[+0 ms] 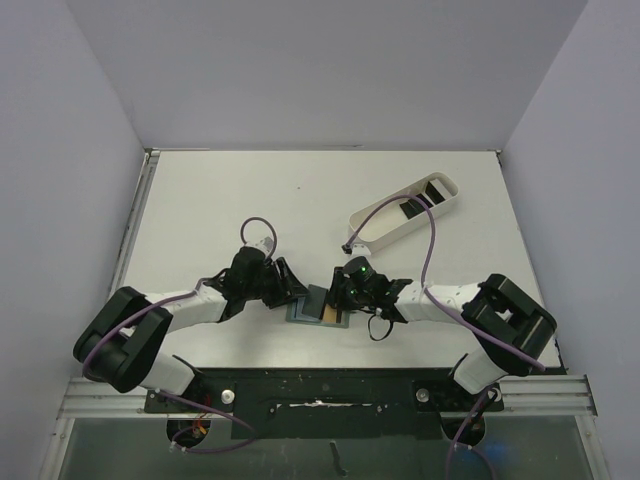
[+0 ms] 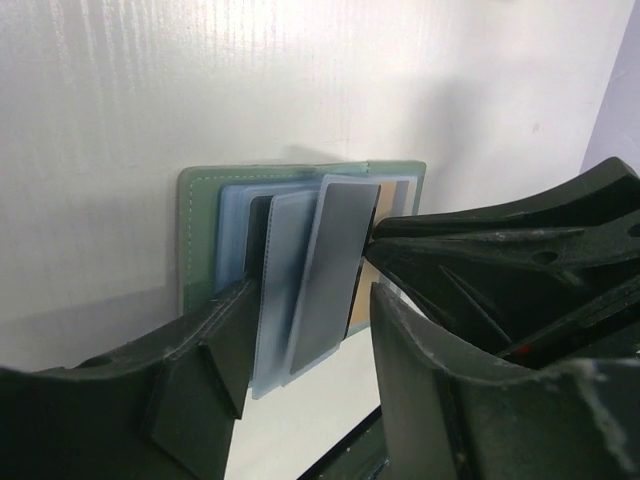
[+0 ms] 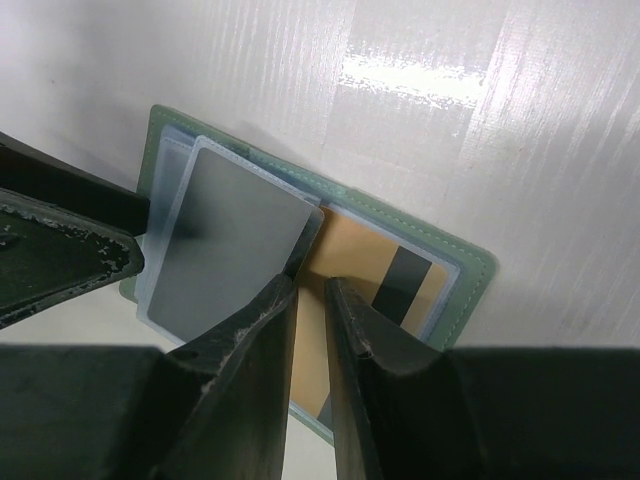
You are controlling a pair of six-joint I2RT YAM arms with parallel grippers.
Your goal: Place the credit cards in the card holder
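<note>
The card holder [image 1: 318, 319], green with stitched edges, lies opened out on the table below both grippers. In the left wrist view, a blue sleeve leaf [image 2: 285, 280] and a dark grey card [image 2: 340, 250] in a clear sleeve stand up from its left half. My left gripper is part open, its fingers on either side of these leaves. Over the holder's right half, my right gripper is nearly closed, with part of the tan panel [image 3: 350, 250] between its fingertips. A black stripe crosses that panel. Where the fingertips touch is partly hidden.
A long white tray [image 1: 400, 215] at the back right holds several black and white cards [image 1: 425, 200]. The two grippers are close together over the holder. Bare table [image 1: 230, 195] lies behind and to the left.
</note>
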